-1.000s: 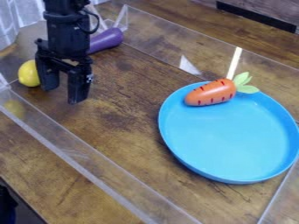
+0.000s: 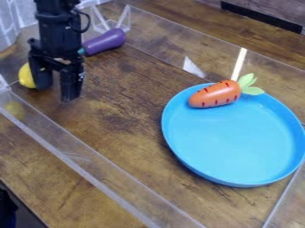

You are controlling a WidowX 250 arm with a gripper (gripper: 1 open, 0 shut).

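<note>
My black gripper (image 2: 53, 73) hangs at the upper left, fingers pointing down and apart. It stands beside a yellow object (image 2: 27, 75), partly hidden behind it; whether they touch I cannot tell. A purple eggplant (image 2: 105, 41) lies behind the gripper to the right. An orange toy carrot (image 2: 215, 94) with green leaves rests at the back edge of a blue plate (image 2: 230, 142) on the right.
The wooden table (image 2: 119, 134) is bare in the middle. Clear plastic walls run along the left, front and back of the area.
My gripper has shifted slightly left, toward the yellow object. The other things have stayed in place.
</note>
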